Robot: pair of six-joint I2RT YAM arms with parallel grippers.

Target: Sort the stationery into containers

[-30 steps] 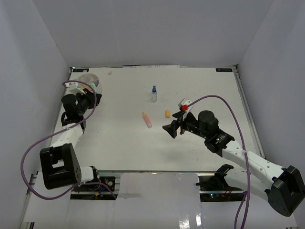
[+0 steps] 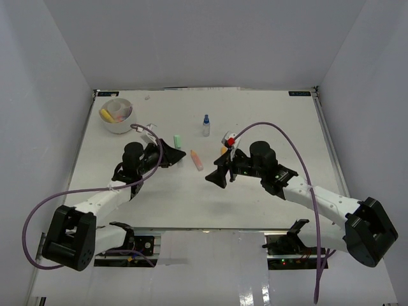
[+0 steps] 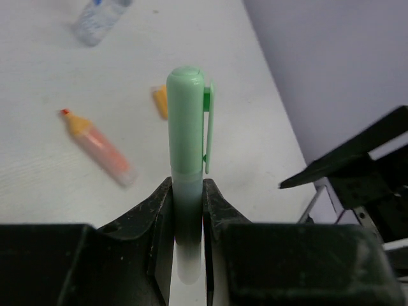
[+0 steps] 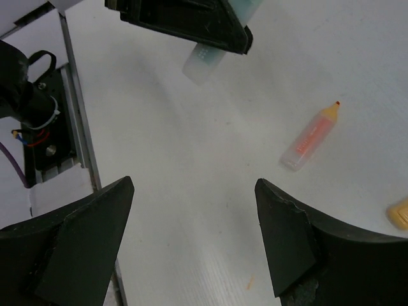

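Held upright in the left wrist view is a green marker (image 3: 186, 124) with a clip on its cap. My left gripper is shut on its paler lower body. From above, the left gripper (image 2: 172, 157) is left of an orange-tipped pink tube (image 2: 197, 160) lying on the table. My right gripper stands open with only bare table between its fingers. In the top view the right gripper (image 2: 218, 176) is to the right of the tube and partly covers a small yellow-orange piece (image 2: 223, 150). That piece (image 4: 400, 214) shows at the right edge of the right wrist view.
A round whitish bowl (image 2: 119, 128) with a yellow item (image 2: 107, 115) and other things inside stands at the back left. A clear bottle with a blue cap (image 2: 206, 125) stands upright mid-back. The table's right side is otherwise clear.
My left gripper has moved from beside the bowl to the table's middle, carrying the green marker. The right gripper has shifted slightly left, toward the tube.
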